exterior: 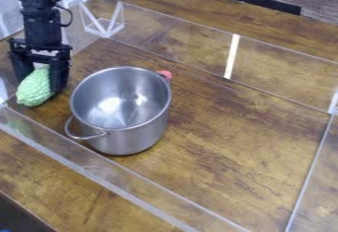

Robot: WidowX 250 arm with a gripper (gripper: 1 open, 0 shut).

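A black gripper (40,62) at the left edge reaches down over a pale green oblong object (35,90), which lies low beside the pot; whether the fingers grip it is unclear. A large steel pot (122,108) with a side handle stands just to the right of it. Behind the pot's right side, a small red object (165,75) shows partly.
The wooden table (244,127) is clear to the right and at the back. Clear rails or panels run along its edges, and a small white frame (103,19) stands at the back left.
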